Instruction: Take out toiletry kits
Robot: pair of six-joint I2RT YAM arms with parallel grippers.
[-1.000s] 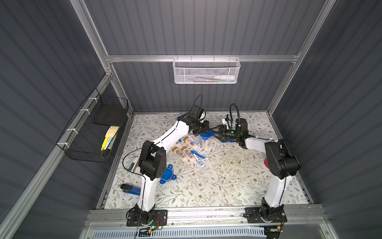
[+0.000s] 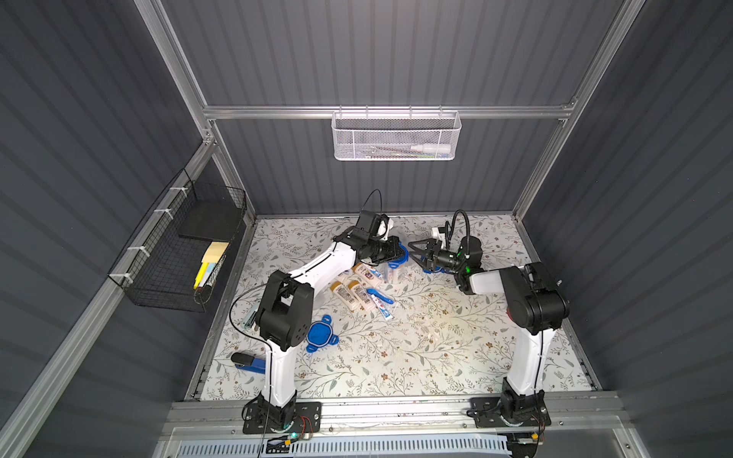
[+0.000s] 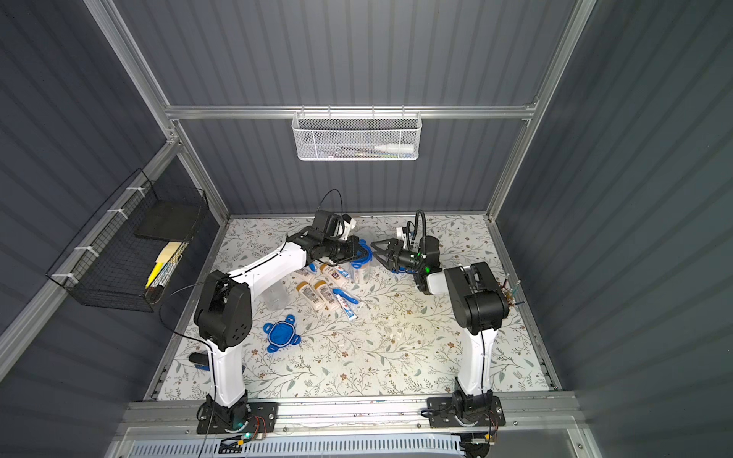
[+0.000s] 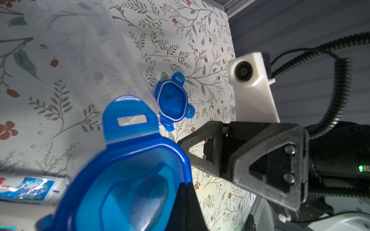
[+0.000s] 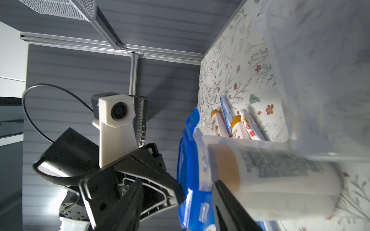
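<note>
A translucent toiletry kit with a blue lid [image 4: 134, 204] is between my two grippers at the back middle. My left gripper [image 2: 393, 252] is shut at the lid's rim; whether anything is between its fingers is unclear. My right gripper [image 2: 416, 250] stands open beside the lid, facing it. In the right wrist view the kit [image 5: 269, 181] lies sideways with contents inside. Bottles [image 2: 343, 296], a toothpaste tube [image 2: 381, 308] and a blue item [image 2: 379, 296] lie on the table just in front.
A loose blue lid [image 2: 320, 333] lies front left, and another [image 4: 171, 100] at the right back. Clear containers, a stapler-like tool [image 2: 248, 362] and wall baskets [image 2: 395, 137] are around. The front middle of the table is clear.
Both grippers have shifted slightly at the back middle, the right one to the right. The blue lid between them has turned a little.
</note>
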